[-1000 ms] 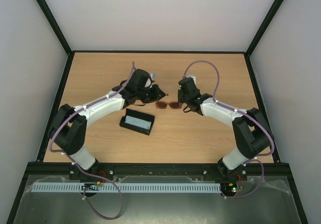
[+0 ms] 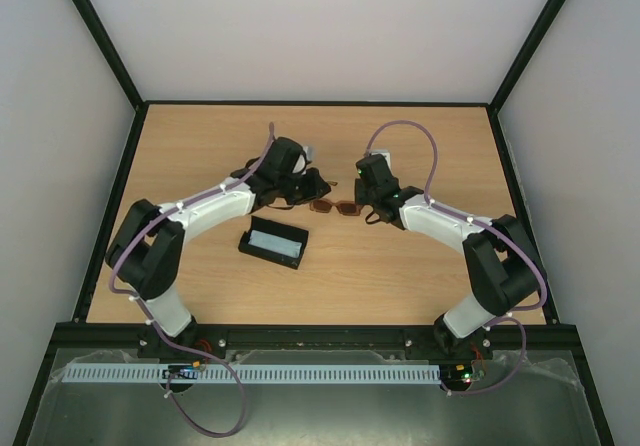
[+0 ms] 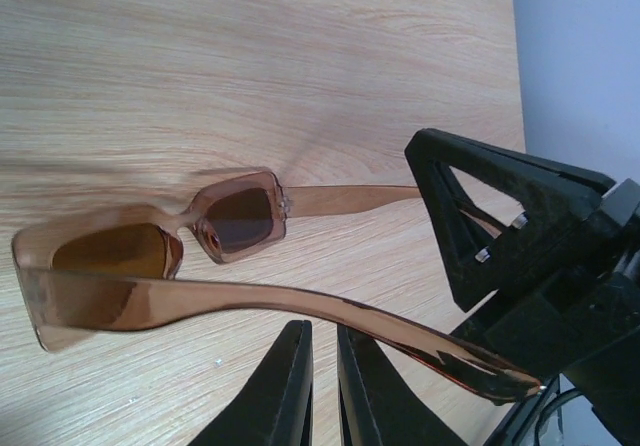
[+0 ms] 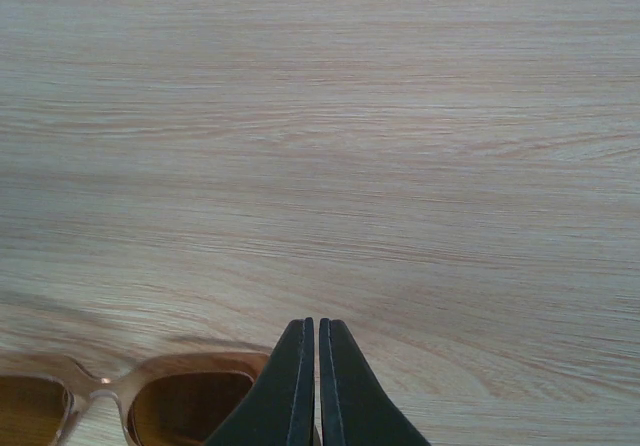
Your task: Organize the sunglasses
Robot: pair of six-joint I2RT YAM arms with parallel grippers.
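Observation:
A pair of brown translucent sunglasses (image 2: 322,206) stands on the table between my two grippers. In the left wrist view, its near temple (image 3: 200,302) crosses just beyond the fingertips of my left gripper. Those fingers are close together with a narrow gap, where bare wood shows; whether they pinch the temple I cannot tell. The other temple (image 3: 340,199) stretches out to pass behind the right gripper's black body (image 3: 560,236). My right gripper is shut, nothing visible between its tips, close beside one lens (image 4: 190,406).
A black rectangular case (image 2: 247,249) lies open on the table, nearer the robot than the left gripper, with a pale grey-blue inside. The table (image 2: 400,276) is bare toward the front right and along the back.
My left gripper has shifted down and slightly to the right and toward the back beside the glasses. The right arm and the case have stayed put.

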